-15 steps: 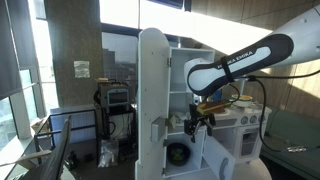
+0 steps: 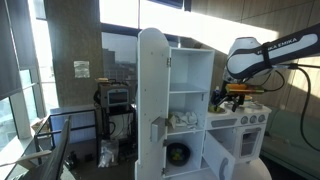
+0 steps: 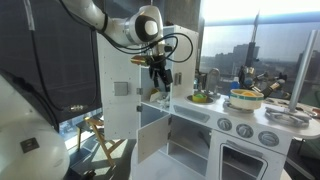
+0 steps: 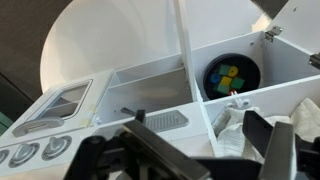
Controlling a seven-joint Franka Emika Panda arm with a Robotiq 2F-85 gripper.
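Observation:
My gripper is open in the wrist view, its two dark fingers well apart with nothing seen between them. In exterior view 1 the gripper (image 2: 233,104) hangs over the counter of the toy kitchen, right of the tall white cabinet (image 2: 188,88). A black bowl (image 4: 210,82) with yellow, green and blue pieces (image 4: 229,77) inside sits in a cabinet compartment. Crumpled white cloth (image 4: 232,132) lies in the compartment closer to my fingers and is partly covered by them. From exterior view 2, the gripper (image 3: 160,76) points downward.
The tall cabinet door (image 2: 152,105) stands open, as does a lower kitchen door (image 3: 153,138). On the counter are a pot (image 3: 245,99) and several small items. Stove knobs (image 4: 55,147) line the kitchen front.
In exterior view 1 my arm has swung right and somewhat up, from in front of the open tall cabinet to over the kitchen counter. The cabinet doors look unmoved.

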